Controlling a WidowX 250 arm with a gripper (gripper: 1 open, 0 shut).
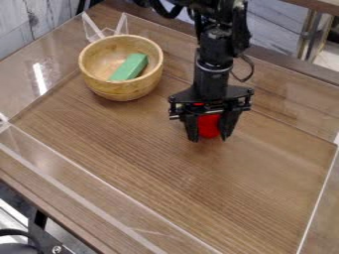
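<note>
A black gripper [209, 104] reaches down from the top over a red object [208, 125] on the wooden table [146, 189]. Its fingers sit around the red object, which is partly hidden by them; whether they grip it is unclear.
A wooden bowl [99, 77] with a green item [130, 65] in it stands at the upper left. The front and right of the table are clear. A dark cable lies at the lower left edge.
</note>
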